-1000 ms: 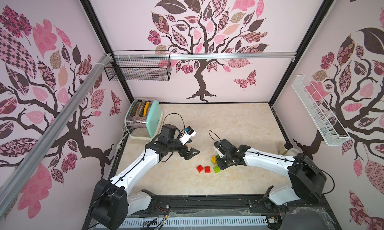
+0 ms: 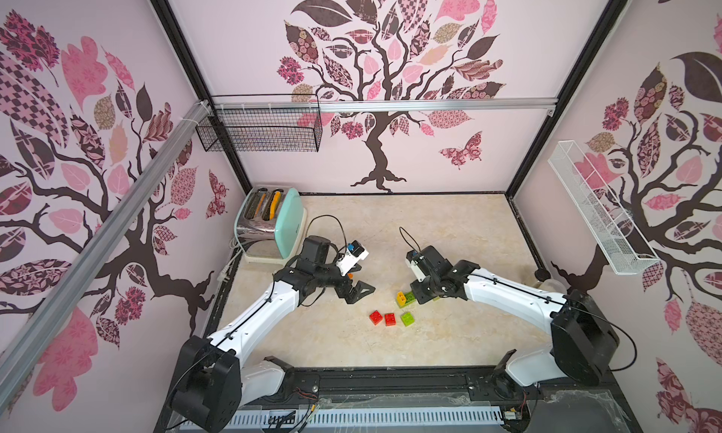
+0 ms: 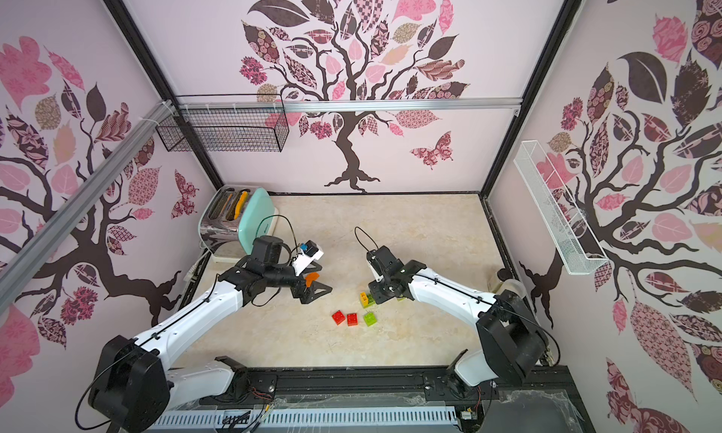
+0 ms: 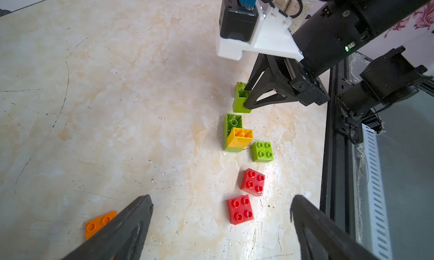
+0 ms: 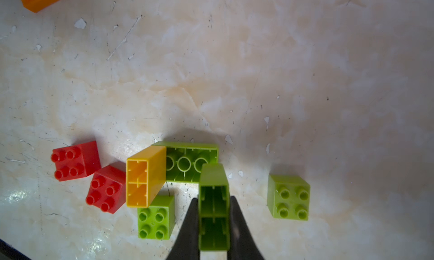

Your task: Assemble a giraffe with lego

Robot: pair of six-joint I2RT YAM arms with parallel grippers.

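A long green brick (image 5: 189, 172) lies upside down, tubes up, with a yellow brick (image 5: 146, 176) standing hollow side up at one end. In the right wrist view, my right gripper is shut on a small green brick (image 5: 213, 205), hollow side up, which overlaps the long brick's other end. The left wrist view shows the held brick (image 4: 241, 104) a little apart from the long brick. My left gripper stands open over the table, empty. Two red bricks (image 4: 253, 182) and a loose light-green brick (image 4: 262, 152) lie nearby, studs up.
Another green brick (image 5: 288, 197) lies on the far side of my right gripper. An orange brick (image 4: 100, 222) is partly hidden by a left finger. The toaster (image 2: 270, 222) stands at the back left. The back of the table (image 2: 421, 214) is otherwise clear.
My right gripper has moved slightly away from the front edge, uncovering more of the green bricks near it. The left arm has barely moved.
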